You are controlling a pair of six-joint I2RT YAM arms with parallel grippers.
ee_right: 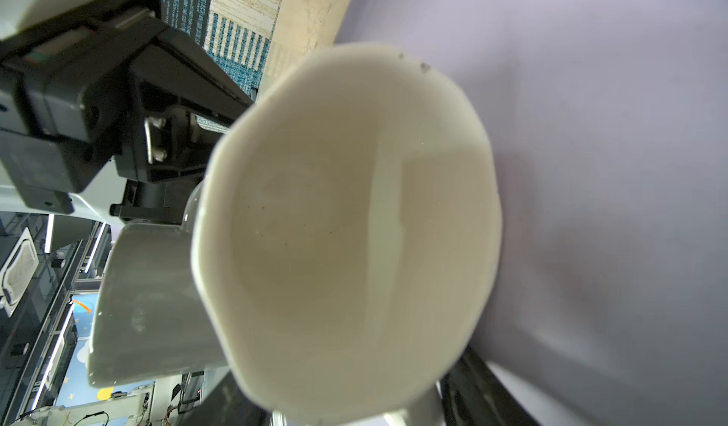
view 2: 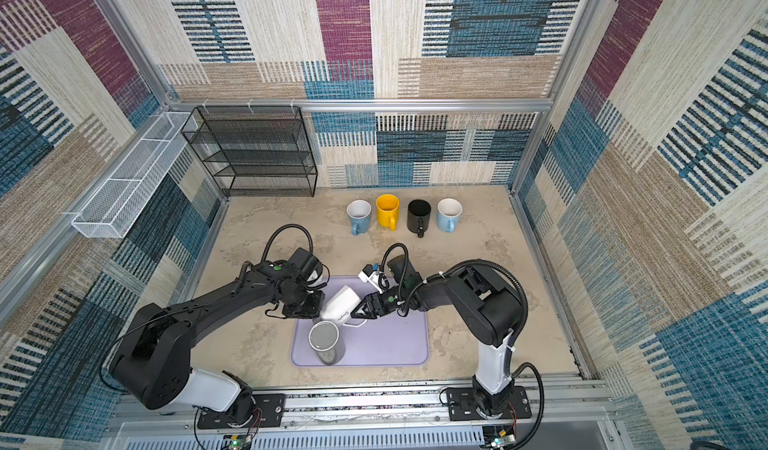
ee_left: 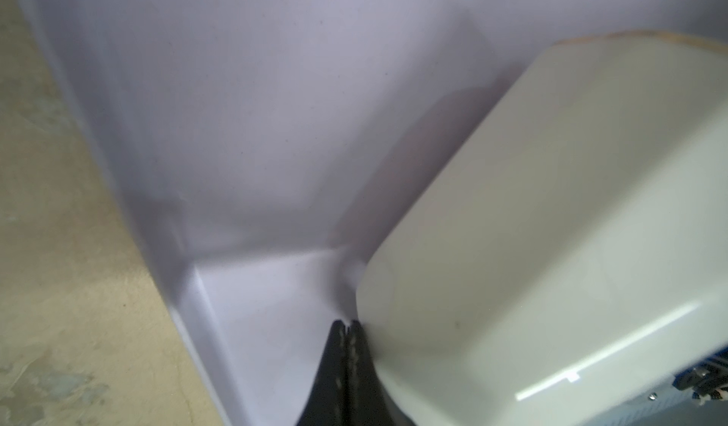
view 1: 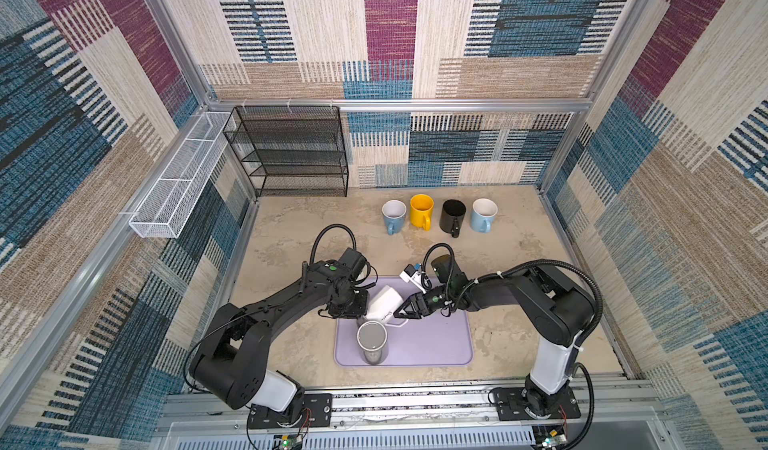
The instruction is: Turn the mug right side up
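The white mug (view 1: 385, 302) lies tipped on its side on the lavender tray (view 1: 432, 342). Its mouth faces the right wrist camera, showing the bare inside of the white mug (ee_right: 333, 229). In the left wrist view my left gripper is shut, nothing visible between its fingertips, close beside the mug's lower edge; contact is hard to tell. My right gripper stands open below the mug's rim, a finger on either side, partly covered by the mug. Seen from above, the handle (view 1: 397, 323) points toward the tray's front, near my right gripper.
A grey mug (view 1: 372, 339) stands at the tray's front left, close to the white one. Blue-white, yellow (view 1: 421, 210), black (view 1: 453, 217) and light-blue mugs stand in a row behind. A black wire rack (view 1: 292, 153) is at the back left. The tray's right front is bare.
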